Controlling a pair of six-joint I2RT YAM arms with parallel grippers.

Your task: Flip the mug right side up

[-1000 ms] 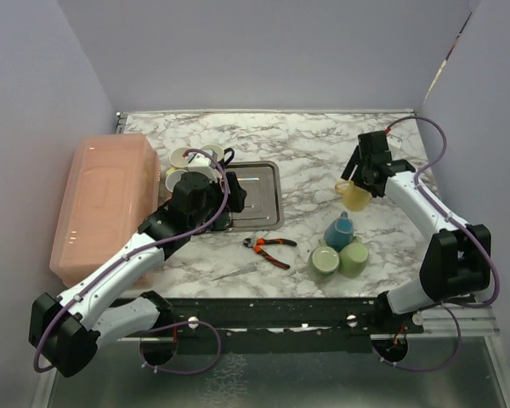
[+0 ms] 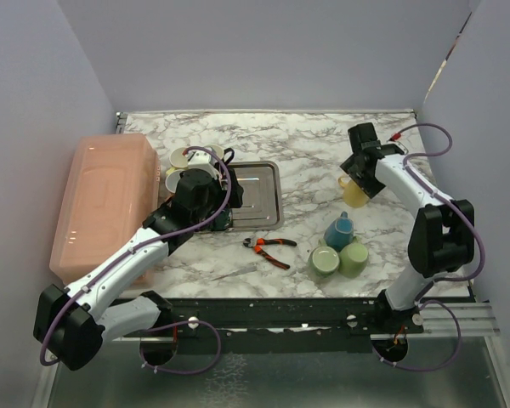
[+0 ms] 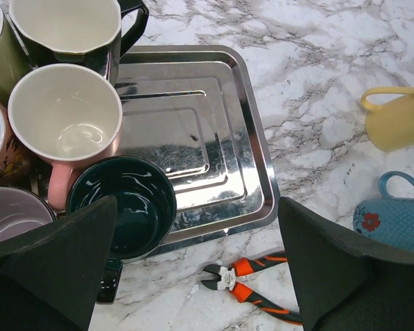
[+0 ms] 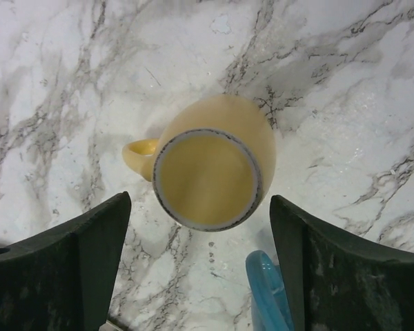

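Note:
The yellow mug point(image 2: 354, 194) lies on the marble table at the right, its closed base facing up toward the right wrist camera point(image 4: 207, 179), handle to the left. My right gripper is over it with fingers apart on either side of its lower part, nothing clearly held. In the top view that gripper point(image 2: 363, 172) partly covers the mug. My left gripper stands open above the metal tray point(image 3: 260, 172) and the cluster of mugs at the left, with nothing held.
A blue mug point(image 2: 338, 231) and green mugs point(image 2: 353, 260) sit below the yellow one. Orange-handled pliers point(image 2: 270, 252) lie mid-front. A pink plastic bin point(image 2: 102, 204) stands at the left. The table's back middle is clear.
The right arm has shifted and turned over the yellow mug, moving slightly up in the top view since about a second ago. The left arm has moved slightly toward the back and down.

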